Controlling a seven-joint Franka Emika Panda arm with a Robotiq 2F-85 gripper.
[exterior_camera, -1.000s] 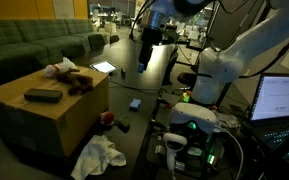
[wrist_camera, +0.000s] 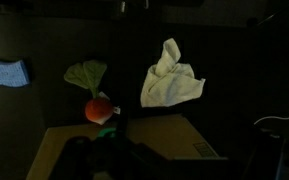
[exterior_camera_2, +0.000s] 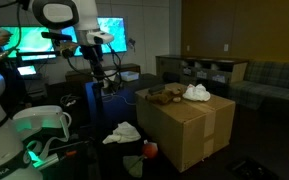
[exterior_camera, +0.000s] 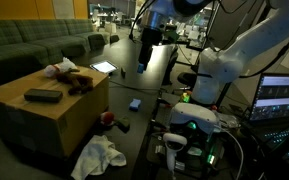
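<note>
My gripper (exterior_camera: 139,52) hangs high above the floor, its dark fingers apart and nothing visible between them. In exterior view 2 the gripper (exterior_camera_2: 110,73) is at the left, well clear of everything below. A white cloth (wrist_camera: 173,77) lies crumpled on the dark floor. Left of it in the wrist view are a green leafy-looking item (wrist_camera: 86,74) and a red round item (wrist_camera: 99,109), touching each other. A blue block (wrist_camera: 5,73) rests farther left. The brown cardboard box (exterior_camera_2: 189,136) stands beside these things.
On the box lie a black oblong object (exterior_camera: 43,95), a brown item (exterior_camera_2: 165,96) and a pale crumpled item (exterior_camera_2: 197,93). A laptop (exterior_camera: 280,96) stands at the right. Cables cross the floor near the arm's base. Dark floor right of the box is largely free.
The laptop's screen has gone from plain white to showing dark pictures. The arm and the floor objects show no visible movement.
</note>
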